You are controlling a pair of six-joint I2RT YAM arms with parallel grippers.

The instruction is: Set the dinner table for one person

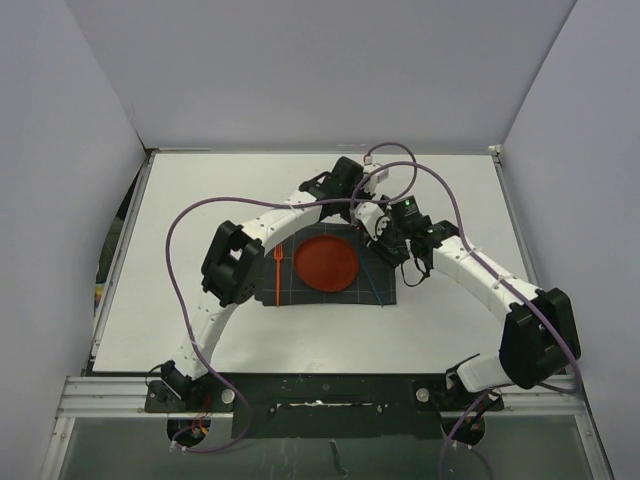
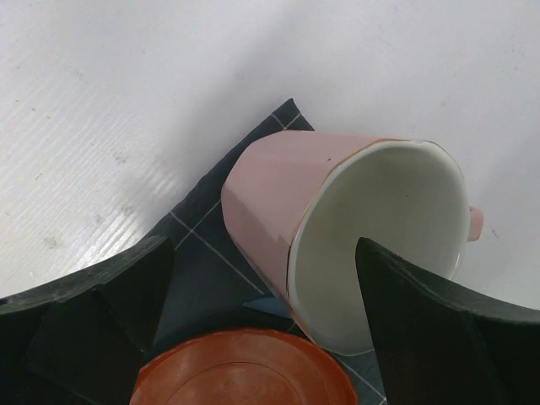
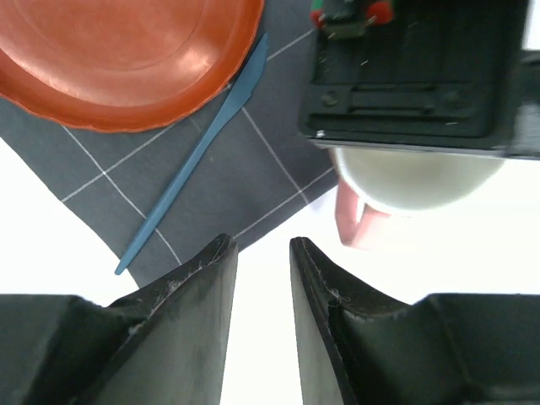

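An orange plate (image 1: 326, 263) sits on the dark placemat (image 1: 300, 294), with an orange fork (image 1: 279, 275) to its left and a blue knife (image 3: 198, 148) to its right. A pink cup (image 2: 278, 186) is tipped partway over by the placemat's back corner, mouth toward the lower right in the left wrist view. My left gripper is open over the cup, its fingers on either side. My right gripper is partly open over the right part of the mat and white table, nothing between its fingers.
The white table (image 1: 170, 260) is clear to the left, front and far right. The two grippers are close together at the back right of the mat; the left one's body shows in the right wrist view.
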